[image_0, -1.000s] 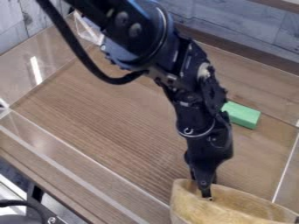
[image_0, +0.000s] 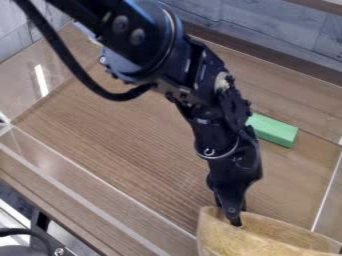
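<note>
My black gripper (image_0: 230, 210) reaches down at the lower right, its fingertips at the upper edge of a tan, shallow container (image_0: 254, 242) that runs off the bottom of the view. The fingers look close together. I cannot make out anything held between them.
A green block (image_0: 273, 130) lies behind the arm on the wooden table (image_0: 107, 150). The table's middle and left are clear. A clear barrier edge runs along the left, and a grey wall stands at the back.
The arm has shifted slightly, and the tan container sits a little lower in the view than before.
</note>
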